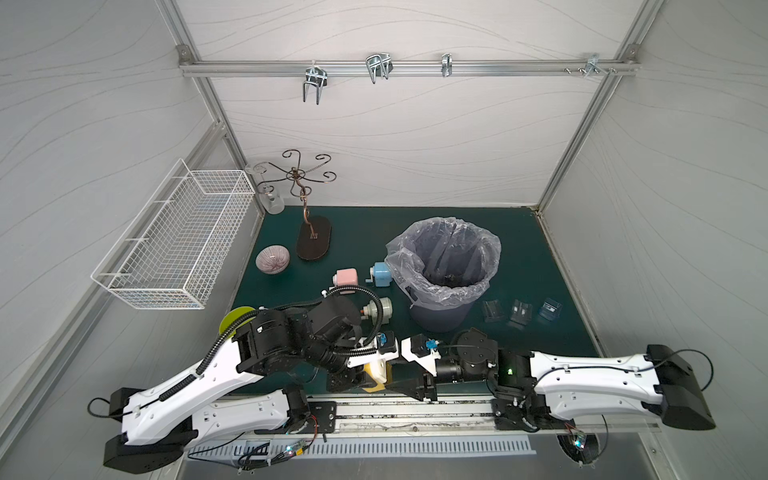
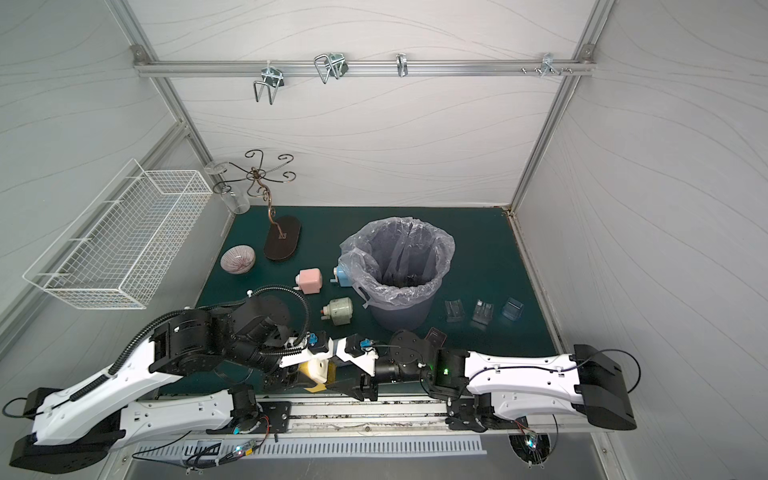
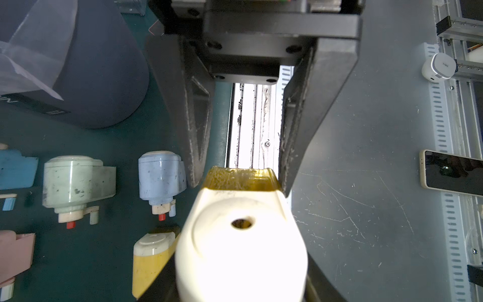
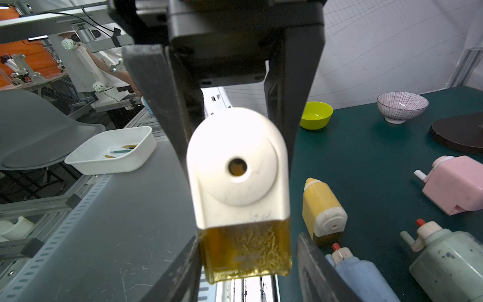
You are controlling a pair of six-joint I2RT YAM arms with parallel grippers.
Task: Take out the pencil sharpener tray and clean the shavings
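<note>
A white sharpener with a yellow translucent tray point(image 4: 244, 249) is held by my left gripper, with its upper fingers visible in the right wrist view. My right gripper faces it from the other side, fingers parted on either side of the tray end; whether they touch it is unclear. In both top views the arms meet low in the middle, largely hiding the sharpener. Other sharpeners in yellow point(image 4: 322, 209), pale blue point(image 3: 160, 178), green point(image 3: 75, 183) and pink point(image 2: 309, 280) stand on the green mat.
A lined bin point(image 1: 440, 308) stands right of centre, clear trays point(image 2: 483, 312) to its right. A bowl point(image 1: 272, 259) and metal stand point(image 1: 314, 240) are at back left, a wire basket point(image 1: 172, 240) on the left wall. The mat behind the bin is clear.
</note>
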